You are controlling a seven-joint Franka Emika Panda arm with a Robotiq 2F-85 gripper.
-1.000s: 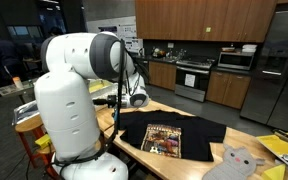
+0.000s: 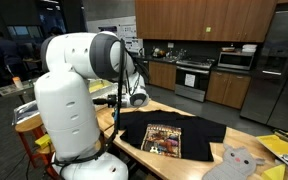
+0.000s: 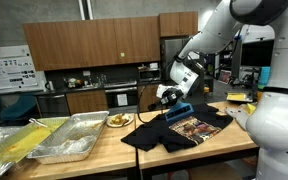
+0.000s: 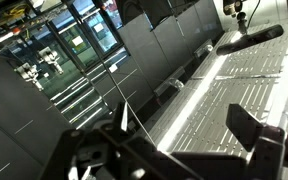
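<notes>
On the table lies a dark cloth (image 2: pixel 199 132), with a flat, colourful, patterned item (image 2: pixel 164 139) on top of it. My gripper shows at the bottom of the wrist view, its two dark fingers (image 4: pixel 112 132) wide apart and nothing seen between them. It is held level above the cloth's left end in exterior view 1, pointing away from the patterned item. A blue object (image 3: pixel 192 113) appears below the arm in exterior view 2; I cannot tell what it is.
A grey animal-shaped mat (image 2: pixel 233 163) lies at the right. Exterior view 2 shows silver foil trays and a round dish (image 3: pixel 121 120) along the left. Bare wood (image 3: pixel 104 165) shows along the near edge. Kitchen cabinets and an oven stand well behind.
</notes>
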